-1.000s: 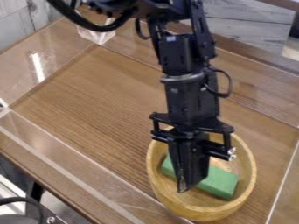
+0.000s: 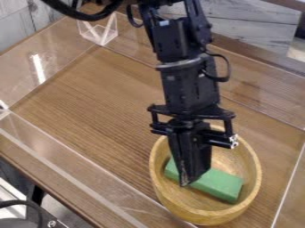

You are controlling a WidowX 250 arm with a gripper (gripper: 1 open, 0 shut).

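Observation:
My black gripper (image 2: 191, 165) hangs over a yellow bowl (image 2: 205, 212) at the lower right, its tips low at the bowl's left-centre. It looks shut, with nothing visible held between the fingers. A green block (image 2: 215, 185) lies inside the bowl, just below and to the right of the fingertips, partly hidden by them. Whether the fingertips touch the block is unclear.
A wooden table (image 2: 84, 116) fills the view, open on the left and behind the arm. A clear plastic object (image 2: 99, 28) stands at the back left. Black cables curve at the lower left corner.
The arm has risen slightly and shifted a little to the left over the last second. The bowl and green block look unmoved.

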